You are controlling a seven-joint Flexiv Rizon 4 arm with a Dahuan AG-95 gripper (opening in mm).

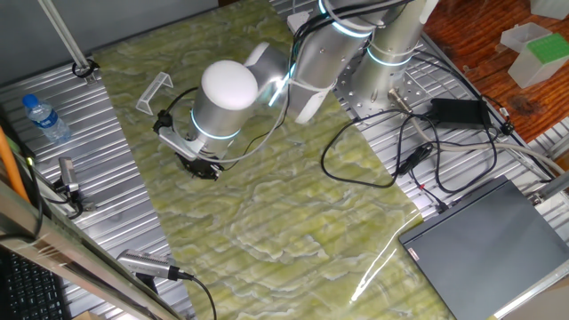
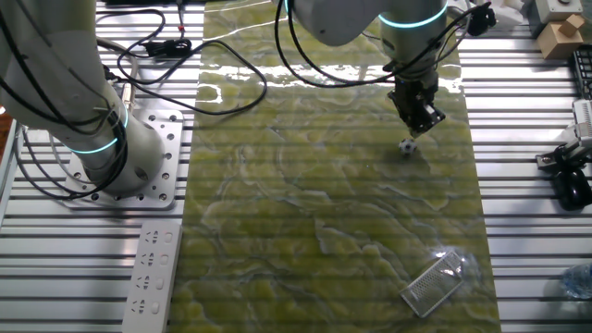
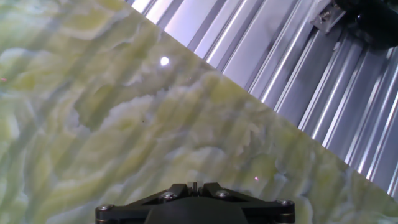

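Observation:
My gripper (image 2: pixel 414 135) hangs low over the green marbled mat, pointing down. In the wrist view its black fingers (image 3: pixel 214 188) are drawn together at the bottom edge, and nothing shows between them. Just under the fingertips, in exterior view 2, is a small white ball with dark spots (image 2: pixel 407 146); whether it touches them I cannot tell. The wrist view does not show this ball. A pale metal grater (image 2: pixel 432 285) lies on the mat, well apart from the gripper.
A white power strip (image 2: pixel 151 277) lies beside the mat near the robot base. Black cables (image 1: pixel 360 182) loop over the mat's edge, close to a closed laptop (image 1: pixel 493 253). A water bottle (image 1: pixel 46 120) is on the slatted table. Much of the mat is bare.

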